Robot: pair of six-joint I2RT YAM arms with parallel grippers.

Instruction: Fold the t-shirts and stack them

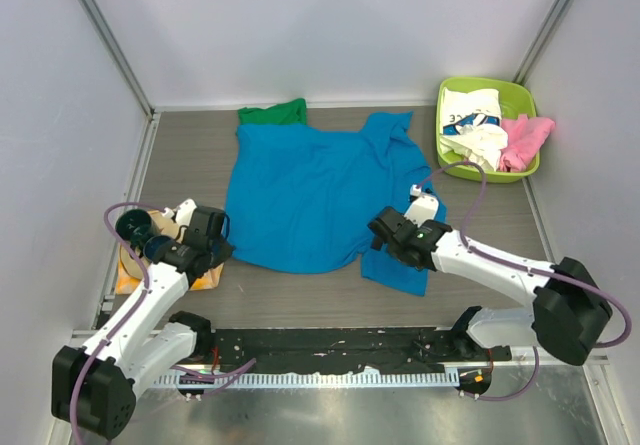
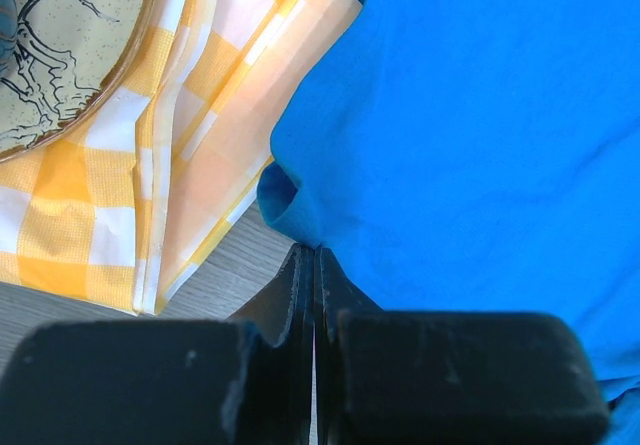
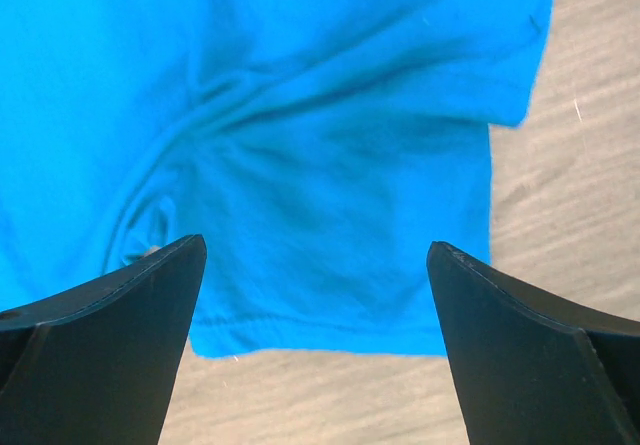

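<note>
A blue t-shirt [image 1: 310, 190] lies spread over the middle of the table, one shoulder bunched at the far right. My left gripper is shut on the shirt's near-left edge, where the cloth curls into a small loop beside the fingertips. Above a flat blue flap [image 3: 330, 225] at the shirt's near right, my right gripper stands wide open, with no cloth gripped between its fingers. A ridge of folds runs across the shirt beyond that flap. Behind the blue shirt, a green cloth [image 1: 275, 113] is partly covered by it.
At the left, a yellow checked cloth [image 2: 110, 190] carries a plate [image 2: 75, 40] and dark cups [image 1: 133, 227], close to my left gripper. A green basket [image 1: 520, 95] at the back right holds white and pink clothes. Bare table shows along the front.
</note>
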